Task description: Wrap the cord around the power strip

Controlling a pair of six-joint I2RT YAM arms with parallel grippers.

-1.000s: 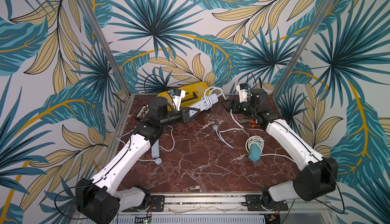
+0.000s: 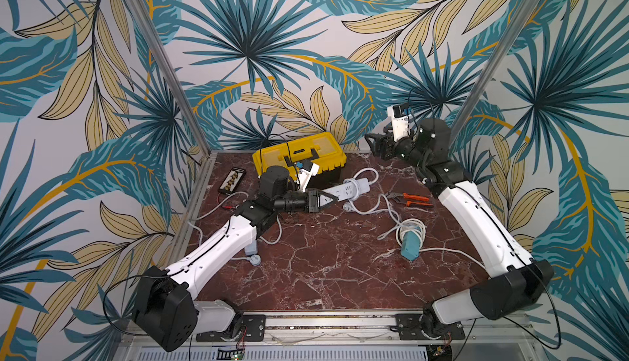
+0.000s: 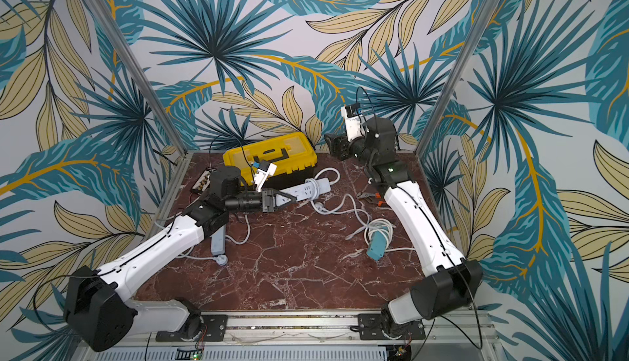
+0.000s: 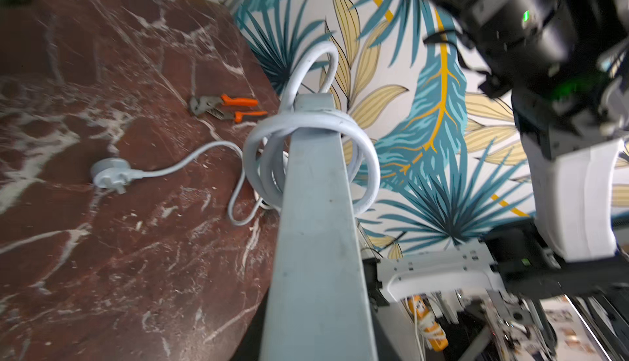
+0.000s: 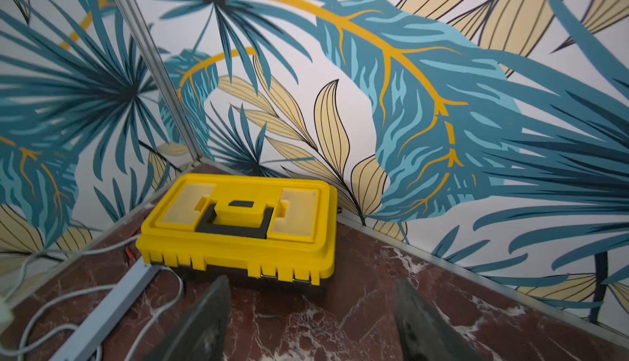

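My left gripper [image 2: 325, 198] is shut on the near end of the white power strip [image 4: 317, 243], holding it out over the middle of the table. Several loops of white cord [image 4: 364, 164] circle the strip's far end in the left wrist view. More cord trails to the right on the table, and its white plug [image 4: 110, 176] lies on the marble. My right gripper [image 2: 371, 142] is raised at the back right, above and apart from the strip, open with nothing between its fingers in the right wrist view.
A yellow toolbox [image 5: 236, 249] sits at the back. Orange-handled pliers [image 2: 414, 200] and a teal adapter with coiled cord [image 2: 410, 245] lie at the right. Another strip [image 3: 217, 240] lies at the left. The front middle of the marble table [image 2: 314, 275] is clear.
My right gripper has risen. My left gripper has brought the strip lower and nearer, turning it. Cord that stretched toward the right gripper now hangs in looser bends.
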